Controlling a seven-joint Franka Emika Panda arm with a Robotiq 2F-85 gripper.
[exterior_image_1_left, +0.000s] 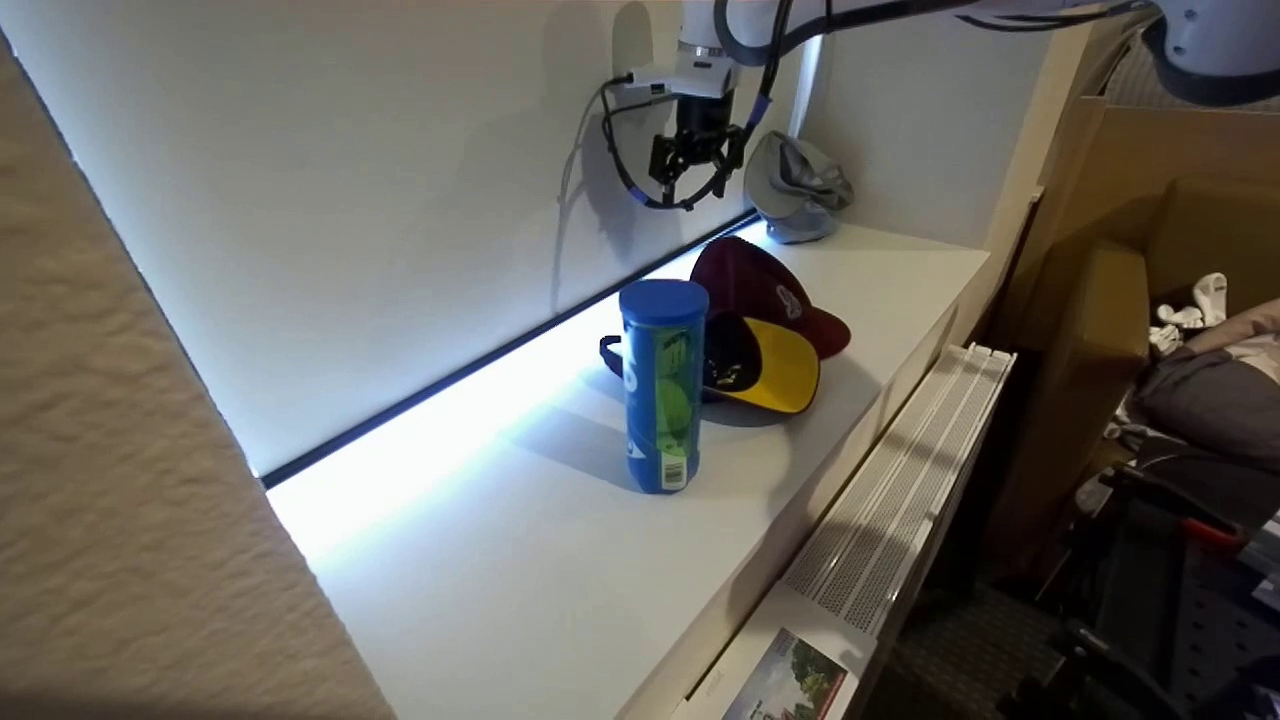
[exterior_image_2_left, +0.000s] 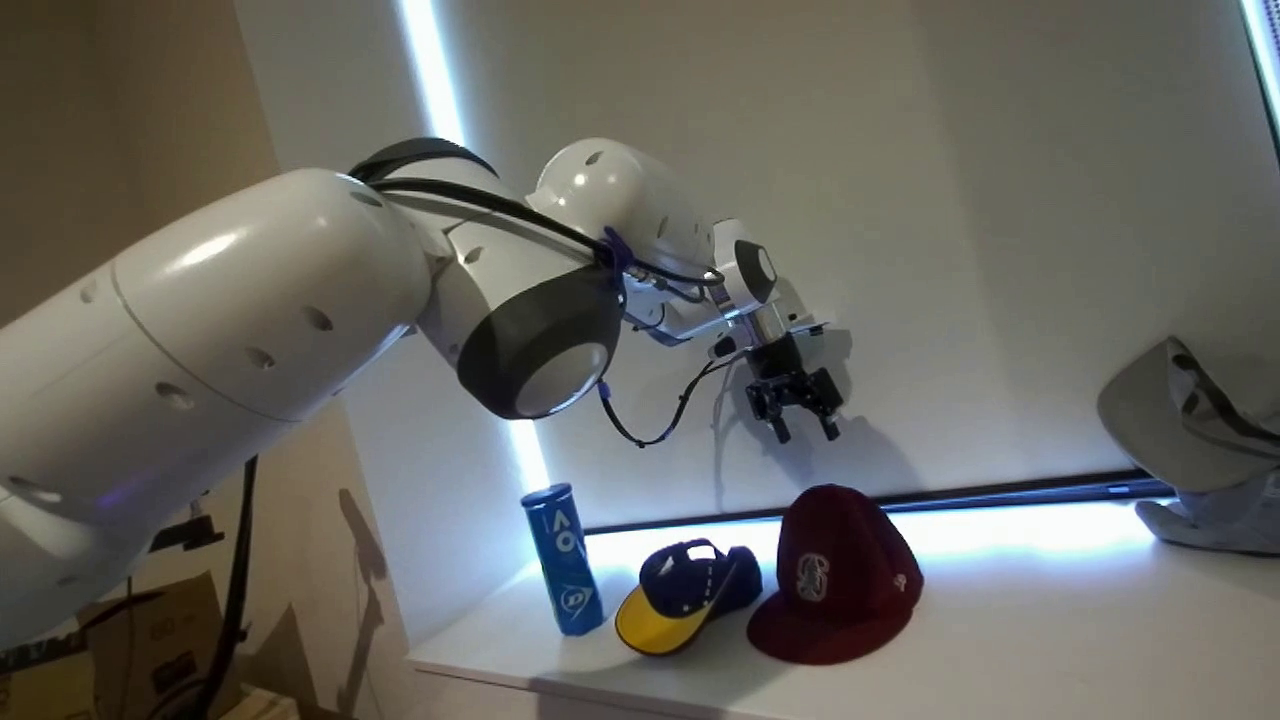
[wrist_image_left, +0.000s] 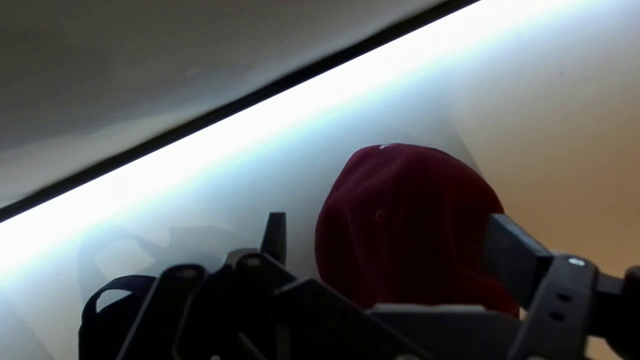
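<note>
My gripper (exterior_image_2_left: 806, 433) hangs in the air above the shelf with its fingers apart and nothing between them. In the wrist view the maroon cap (wrist_image_left: 408, 228) shows below, framed by the spread fingers (wrist_image_left: 276, 237). That cap stands crown up on the white shelf, its brim toward the front edge. Beside it lies a navy cap with a yellow brim (exterior_image_2_left: 666, 618), tilted so the inside shows; the wrist view catches only its dark strap (wrist_image_left: 123, 285). A blue tennis ball tube (exterior_image_1_left: 663, 390) stands upright at the near end of the row.
Grey caps (exterior_image_1_left: 794, 186) sit stacked at the far end of the shelf (exterior_image_1_left: 504, 600). A wall with a bright light strip runs along the back. Past the front edge lies a radiator grille (exterior_image_1_left: 900, 492). The shelf in front of the tube is bare.
</note>
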